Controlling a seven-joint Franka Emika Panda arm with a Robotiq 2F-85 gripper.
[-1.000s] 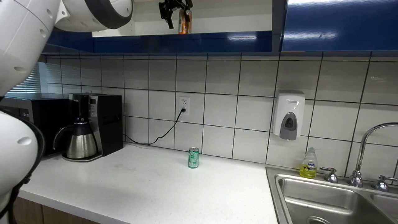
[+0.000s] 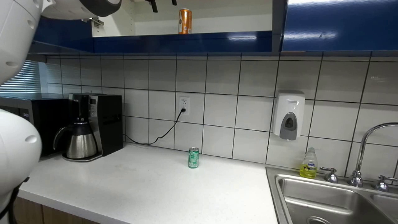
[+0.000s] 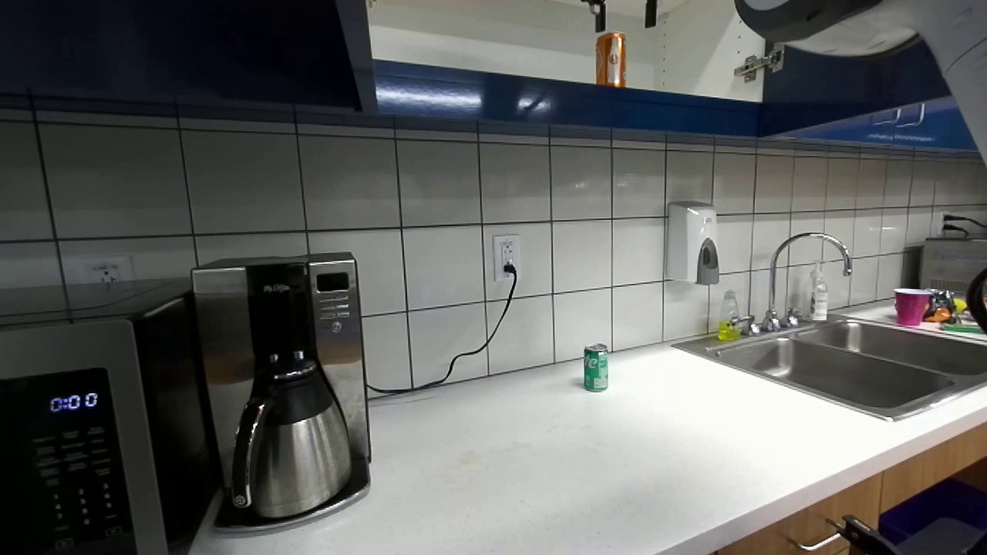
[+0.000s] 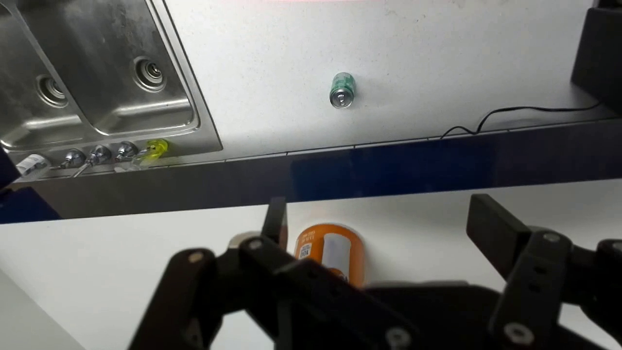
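Observation:
An orange can (image 2: pixel 185 21) stands upright on the shelf of the raised blue cabinet. At the top edge of both exterior views only the fingertips of my gripper (image 2: pixel 164 4) show, above the level of the can's top. Its fingers are wide apart and hold nothing. From the wrist, the orange can (image 4: pixel 330 248) appears close to the left finger (image 4: pixel 275 221), its lower part covered by the gripper body. A green can (image 3: pixel 596 368) stands upright on the white counter below, well away from the gripper.
The cabinet's blue front edge (image 2: pixel 182 43) runs below the shelf. A coffee maker (image 3: pixel 277 388) and microwave (image 3: pixel 74 444) occupy one end of the counter; a steel sink (image 2: pixel 321 196) lies at the other. The counter's middle is clear except for the green can.
My gripper has risen from beside the orange can to above it, mostly leaving the first exterior view. The arm has shifted up and left there. Both cans remain where they were.

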